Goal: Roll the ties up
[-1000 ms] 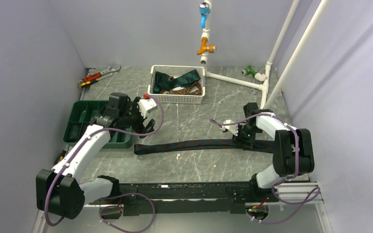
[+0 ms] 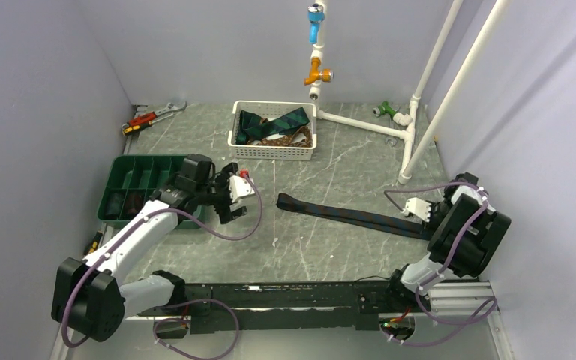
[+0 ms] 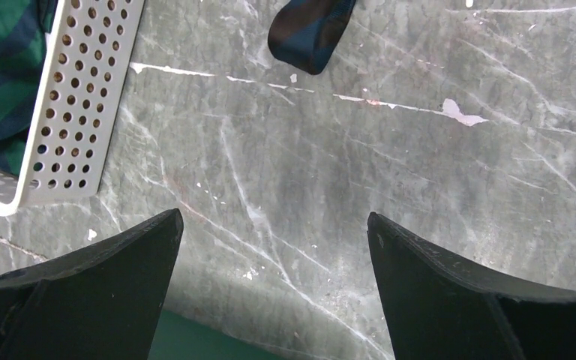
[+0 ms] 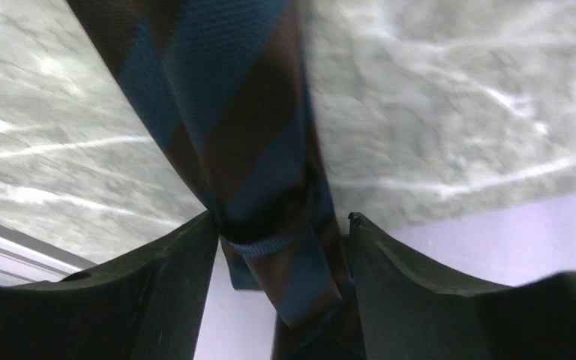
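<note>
A dark navy-and-brown striped tie (image 2: pixel 337 214) lies stretched over the marble table, from the middle toward the right wall. Its left end shows at the top of the left wrist view (image 3: pixel 307 37). My left gripper is open above the table, left of that end, with nothing between its fingers. My right gripper is at the tie's right end by the wall, with folded fabric (image 4: pixel 247 165) between and beyond its fingers. The view is blurred, and whether it grips the fabric is unclear.
A white perforated basket (image 2: pixel 274 152) with more ties stands at the back. A green compartment tray (image 2: pixel 139 172) is at the left. Tools (image 2: pixel 150 116) lie back left. White pipes (image 2: pixel 360 124) run along the back right. The front middle is clear.
My right arm has moved rightward to the wall, and the tie has slid right, its left end shifting right and back. My left gripper has moved slightly right.
</note>
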